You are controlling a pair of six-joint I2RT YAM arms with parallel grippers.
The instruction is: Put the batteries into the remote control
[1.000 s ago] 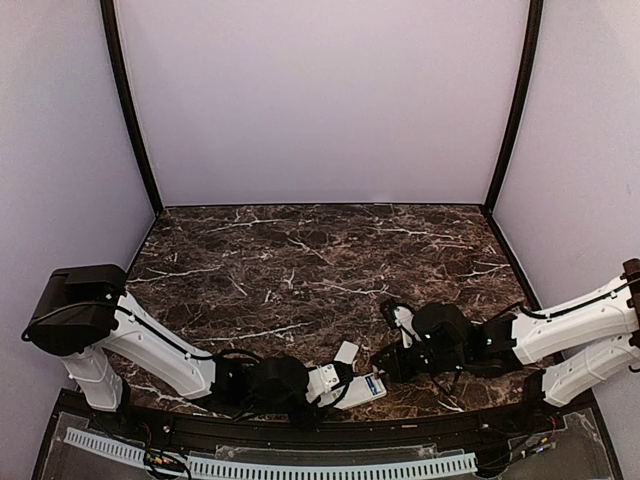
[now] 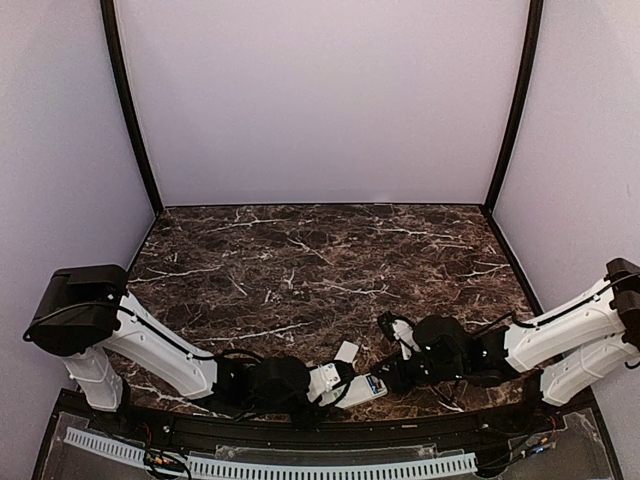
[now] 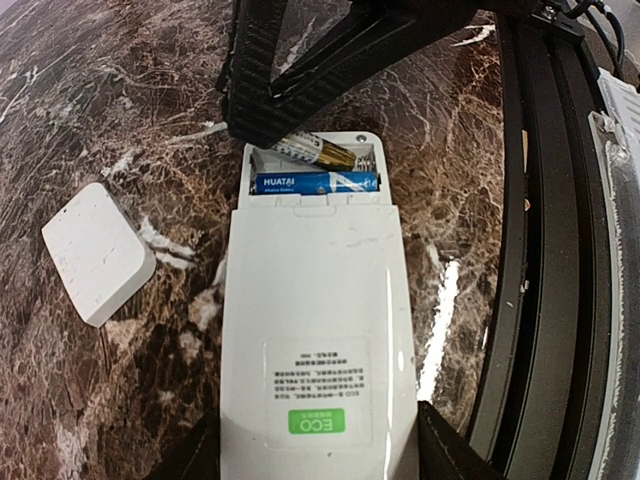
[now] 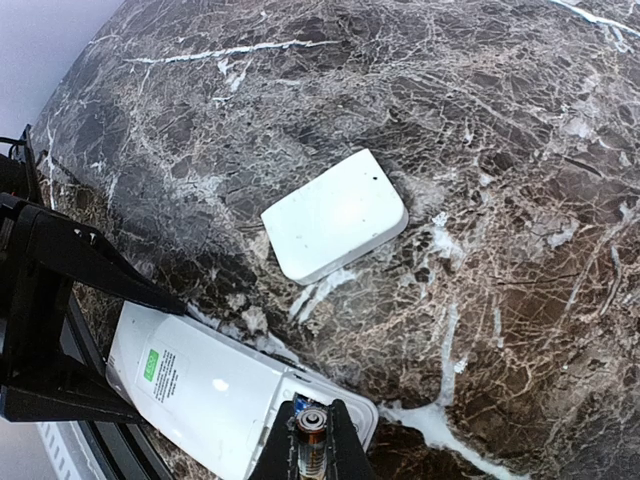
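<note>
The white remote control (image 3: 315, 300) lies back side up, its battery compartment open at the far end. My left gripper is shut on its sides. Inside the compartment a blue battery (image 3: 315, 182) lies flat in one slot. Beside it, over the other slot, a gold-and-silver battery (image 3: 318, 150) is tilted, its gold end low near the springs. My right gripper is shut on that battery's raised end. In the right wrist view the round end of this battery (image 4: 312, 418) shows between the fingertips. How deep its low end sits cannot be made out.
A small white cover piece (image 3: 98, 253) lies loose on the dark marble table (image 2: 330, 260), just beyond the remote. Close along the near side runs the table's black edge rail (image 3: 510, 250). Most of the tabletop behind the arms is clear.
My right gripper has shifted a little toward the table's front edge, coming closer over the remote's compartment. The left arm, the remote and the cover have stayed put.
</note>
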